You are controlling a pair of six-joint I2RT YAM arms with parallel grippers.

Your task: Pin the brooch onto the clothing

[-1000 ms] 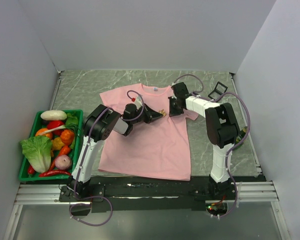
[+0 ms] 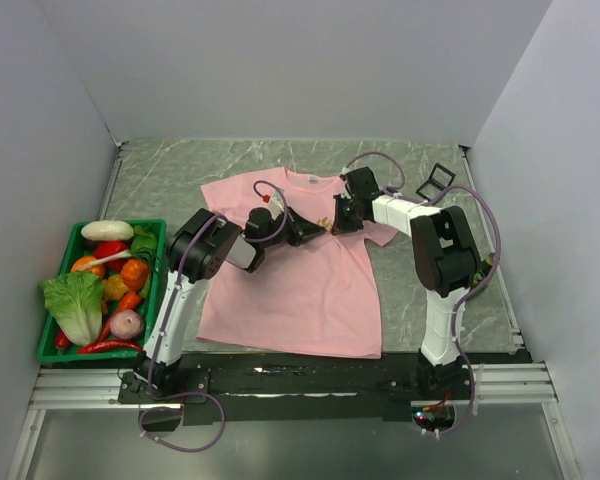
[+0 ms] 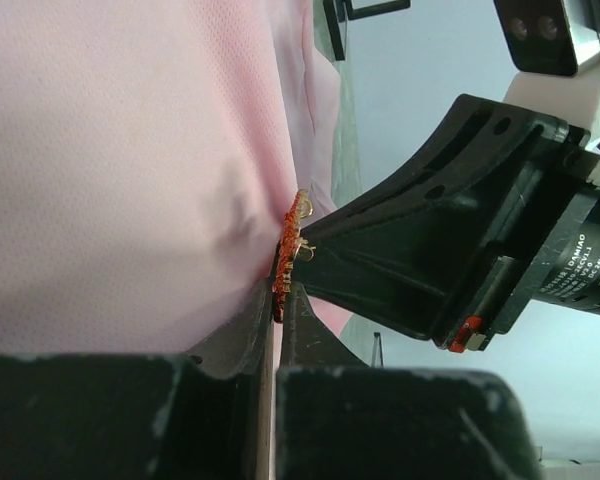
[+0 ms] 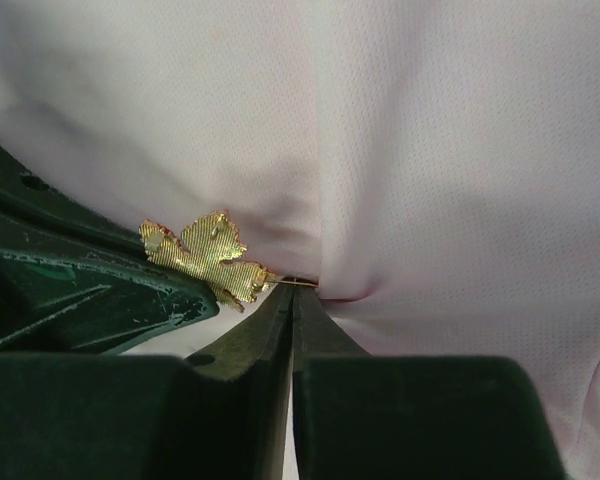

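Note:
The gold leaf-shaped brooch (image 4: 200, 252) is held near the middle of the pink shirt (image 2: 290, 300). My left gripper is shut on the brooch's edge. From the brooch's right side, a thin pin reaches to a fold of pink cloth at the fingertips of my right gripper. Those fingers look close together, and whether they grip the pin or the cloth is hidden. From the left wrist, the brooch (image 3: 290, 250) appears edge-on, its fittings facing the right gripper. Whether the pin passes through the cloth cannot be made out.
A green basket (image 2: 160, 290) of vegetables stands at the left. A small black frame-like object (image 2: 436, 182) lies at the back right. Walls enclose the grey marbled table (image 2: 170, 165), and the shirt's lower half lies flat and clear.
My right gripper has moved slightly left and down in the top view, closing on the brooch, and the cloth near it has shifted. The left arm looks nearly still.

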